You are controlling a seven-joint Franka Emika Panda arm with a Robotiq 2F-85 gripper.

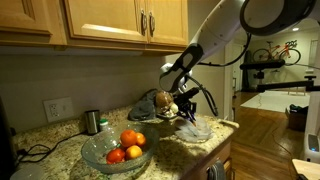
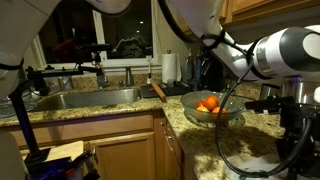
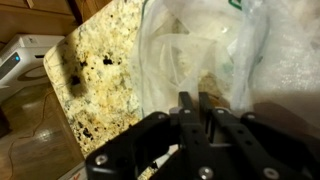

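A thin, clear plastic bag (image 3: 180, 60) lies crumpled on the speckled counter. It fills much of the wrist view, and in exterior view 1 the bag (image 1: 194, 131) sits low near the counter's right end. My gripper is above it, fingertips pointing down at the film, with a narrow gap between them. No fold of plastic clearly shows caught in the gap. From the side, the gripper (image 1: 187, 119) is at the bag's back left part. In exterior view 2 the bag (image 2: 250, 166) is partly hidden by my arm and its cable.
A bowl (image 1: 95, 150) of oranges and red fruit stands to the left on the counter. Behind my gripper are bagged items (image 1: 147, 106) against the wall. The counter (image 1: 175, 158) is bare between bowl and bag; its front edge drops beside the bag.
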